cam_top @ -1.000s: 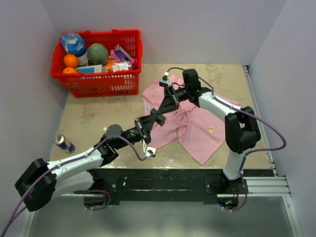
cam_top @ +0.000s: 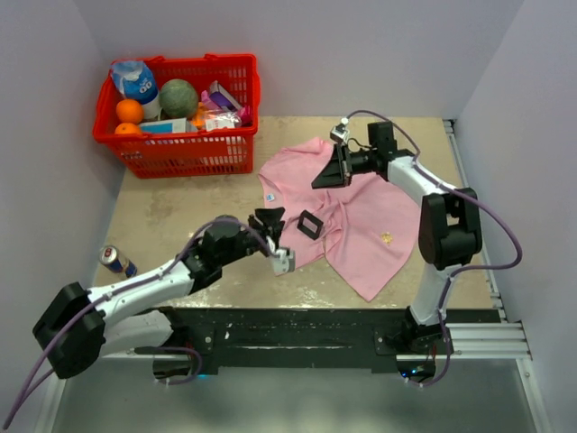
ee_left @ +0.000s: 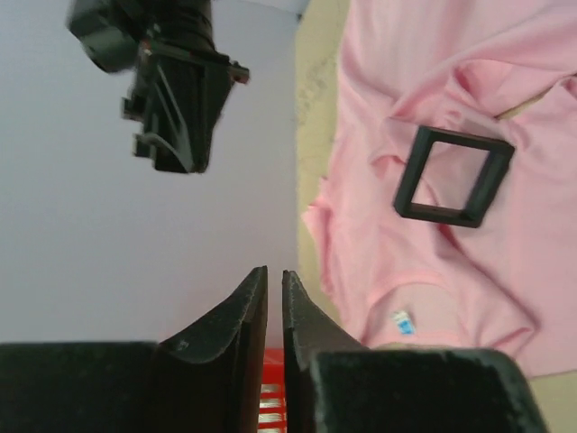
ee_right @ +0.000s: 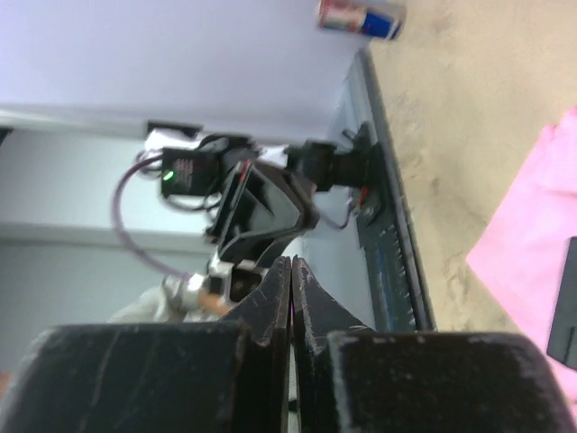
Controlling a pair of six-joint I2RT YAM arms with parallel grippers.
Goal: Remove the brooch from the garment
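A square black frame point(cam_top: 310, 225) point(ee_left: 411, 180) lies loose on the pink garment point(cam_top: 365, 271). Its dark edge point(ee_right: 566, 311) shows at the far right of the right wrist view. A small yellow flower-shaped piece point(cam_top: 386, 238) sits on the garment's right part; which of the two is the brooch I cannot tell. Just left of the frame, my left gripper point(cam_top: 270, 216) is slightly open, its fingers empty. Above the garment's upper part is my right gripper point(cam_top: 332, 180), with a thin gap and nothing between its fingers.
A red basket point(cam_top: 185, 155) full of groceries stands at the back left. A can point(cam_top: 117, 261) stands on the left of the table. Bare tabletop point(cam_top: 171, 216) lies between the can and the garment. A small blue-white patch point(cam_top: 270, 198) marks the garment's left side.
One second ago the grippers met around a dark piece. They have since parted, the right one moving up and right. The black frame now lies on the garment, shifted slightly right; the left gripper has turned.
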